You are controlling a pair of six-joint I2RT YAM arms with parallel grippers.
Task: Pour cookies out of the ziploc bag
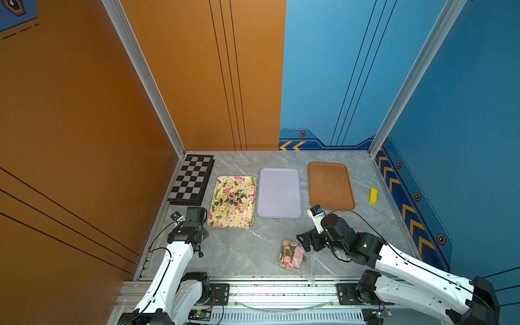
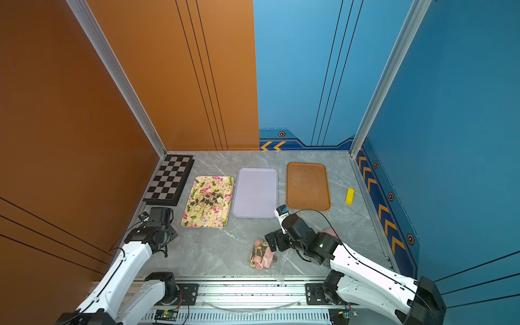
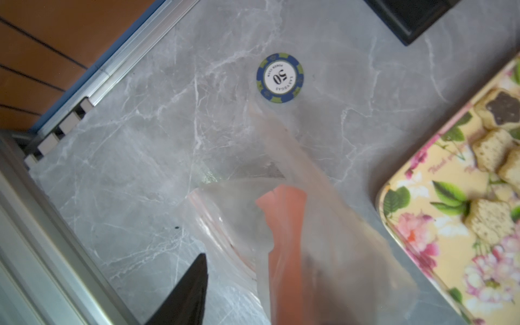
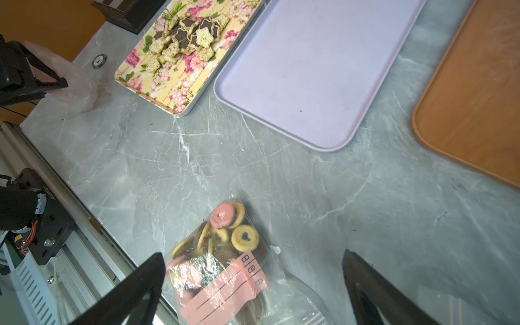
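A clear ziploc bag of ring cookies (image 4: 243, 238) with a pink label lies on the near table, just below my right gripper, which stands open above it in the right wrist view. At the left, an emptied-looking plastic bag (image 3: 346, 249) with a pink piece is beside my left gripper; whether its fingers hold it cannot be made out. A floral tray (image 3: 417, 233) holding several star-shaped cookies (image 3: 490, 222) sits to the right of that bag.
A lavender tray (image 1: 279, 192) and a brown tray (image 1: 330, 184) stand in a row with the floral one. A chessboard (image 1: 189, 178), a poker chip (image 3: 279, 78) and a yellow block (image 1: 373, 196) are around them. The table's middle front is taken up by the bag of ring cookies.
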